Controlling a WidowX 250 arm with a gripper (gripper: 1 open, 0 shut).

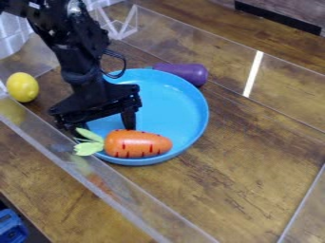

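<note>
My black gripper [97,112] is down at the left side of a blue plate [178,114], its fingers open, one reaching over the plate's left rim. An orange toy carrot [137,143] with pale green leaves lies on the plate's near part, just below and right of the fingers.
A purple eggplant [184,72] lies behind the plate. A yellow object [22,87] sits at the left. Clear panels border the area, and a blue object [7,228] is at the lower left. Bare wooden surface fills the right.
</note>
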